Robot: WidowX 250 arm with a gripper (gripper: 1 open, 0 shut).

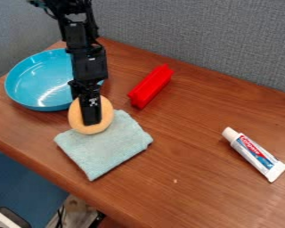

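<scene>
My black gripper (90, 105) reaches down from the top left over an orange round object (93, 125), its fingertips at or on that object, which rests at the upper edge of a folded pale blue cloth (106, 155). I cannot tell whether the fingers are shut on it. A blue plate (29, 82) lies just left of the arm, partly hidden by it.
A red bar-like object (150, 85) lies right of the arm. A toothpaste tube (255, 154) lies at the far right. The middle and right of the wooden table (199, 125) are mostly clear; its front-left edge drops to the floor. A grey partition stands behind.
</scene>
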